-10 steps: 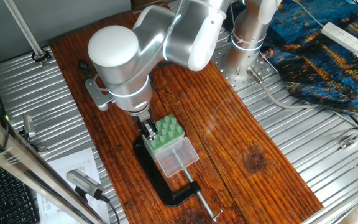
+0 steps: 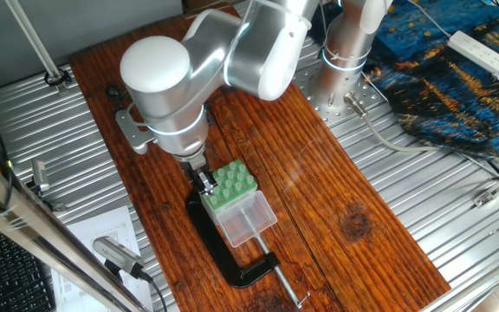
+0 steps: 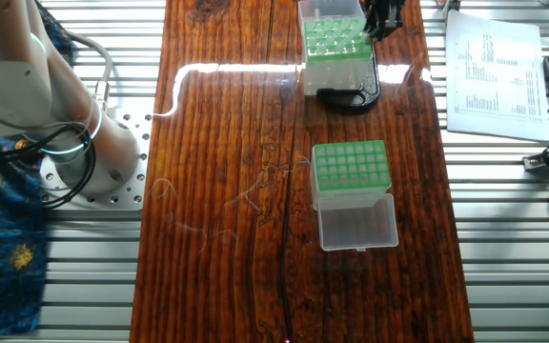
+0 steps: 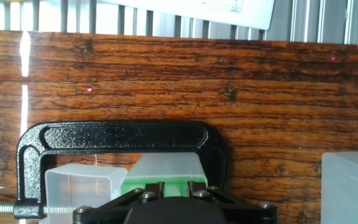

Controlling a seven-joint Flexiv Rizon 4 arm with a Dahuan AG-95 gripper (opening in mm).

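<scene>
My gripper [image 2: 204, 182] is over the left edge of a box with a green knobbed top [image 2: 232, 184]. In exterior view 2 its dark tip [image 3: 381, 19] shows at the same box's edge, near the top of the picture. Two black fingers [image 4: 197, 188] stand a little apart in the wrist view, with the box's green top [image 4: 175, 185] visible between and below them. Whether they touch or pinch one of the knobs cannot be made out. The box's clear lid [image 2: 248, 218] hangs open on one side.
A black C-clamp [image 2: 223, 251] lies around the box, its screw [image 2: 286, 282] sticking out past the lid. A second box with a green grid top [image 3: 352, 166] stands apart, its clear lid [image 3: 358, 221] open. The wooden table [image 2: 345, 217] is otherwise largely bare.
The arm has shifted only very slightly, and the gripper stays at the same edge of the knobbed box. Box, lid and clamp have not moved.
</scene>
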